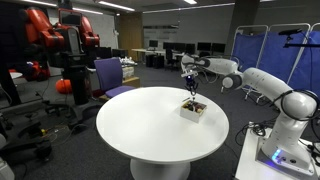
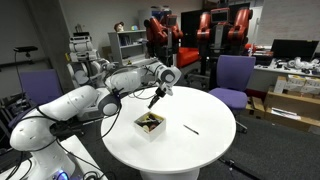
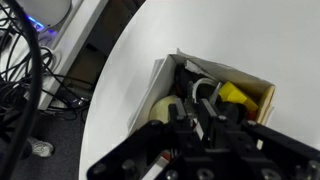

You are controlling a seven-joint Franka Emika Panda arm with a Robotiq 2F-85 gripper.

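Observation:
A small open box (image 1: 194,113) stands on the round white table (image 2: 180,158). In the wrist view the box (image 3: 264,77) holds a yellow item (image 3: 235,98), dark cable-like things and a round tan item (image 3: 163,107). Above the box and just behind it in exterior view 1, my gripper (image 1: 190,98) points down. In exterior view 2 the gripper (image 2: 153,102) hangs over the far side of the box. The fingers look close together on something small, which blends into the dark contents below and cannot be named.
A thin dark pen-like object (image 2: 190,131) lies on the table, apart from the box. Much of the tabletop is bare. A purple chair (image 2: 234,82) stands beyond the table, and cables (image 3: 45,72) hang by its edge in the wrist view.

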